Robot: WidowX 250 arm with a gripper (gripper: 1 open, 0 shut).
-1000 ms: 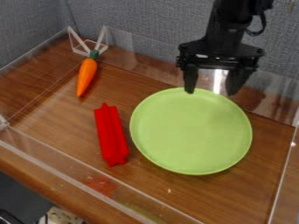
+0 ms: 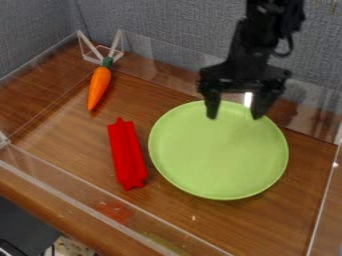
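My gripper (image 2: 235, 98) hangs open and slightly blurred over the back edge of a large green plate (image 2: 218, 157). Nothing shows between its fingers. An orange carrot (image 2: 99, 84) with a green top lies at the back left. A red elongated block (image 2: 127, 154) lies to the left of the plate.
The wooden tabletop (image 2: 80, 150) is mostly clear at the left and front. A clear plastic edging runs along the back and sides, with a small white frame (image 2: 86, 48) at the back left corner and grey walls behind.
My gripper has shifted slightly left and down over the last second. The plate, carrot and red block have stayed where they were.
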